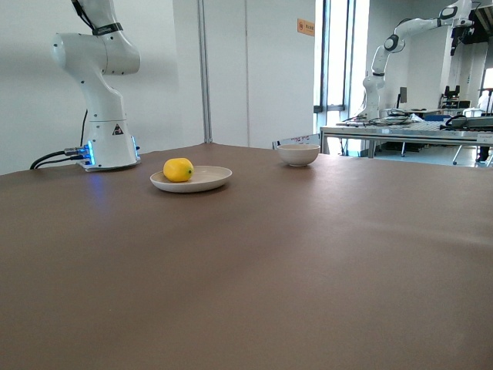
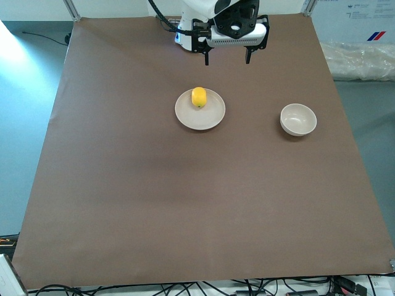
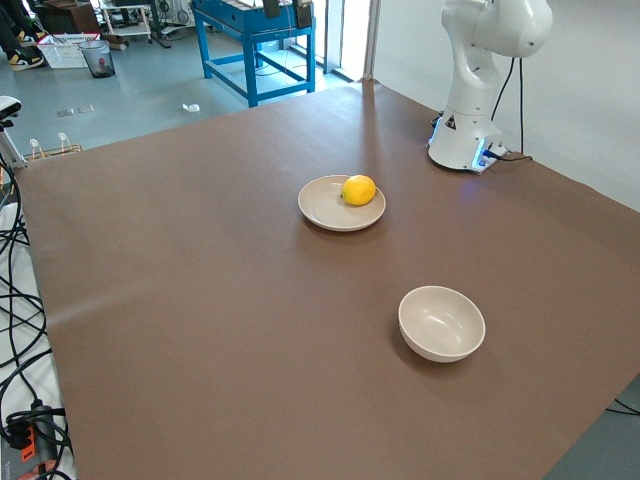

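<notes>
A yellow lemon (image 2: 199, 97) rests on a cream plate (image 2: 199, 117); it also shows in the top view (image 1: 178, 169) and the right view (image 3: 358, 190). To the right of the plate in the left view stands an empty white bowl (image 2: 298, 119), nearer the viewer in the right view (image 3: 441, 324). My gripper (image 2: 227, 57) hangs at the back of the table above and behind the plate, its two black fingers apart, nothing seen between them. The gripper is out of frame in the top view, where only the arm's white body appears, but its dark fingertips show at the top edge of the right view.
The brown table (image 2: 203, 203) is otherwise bare, with wide free room in front of plate and bowl. A wall stands behind the arm. Cables and hardware (image 2: 259, 290) run along the near edge in the left view.
</notes>
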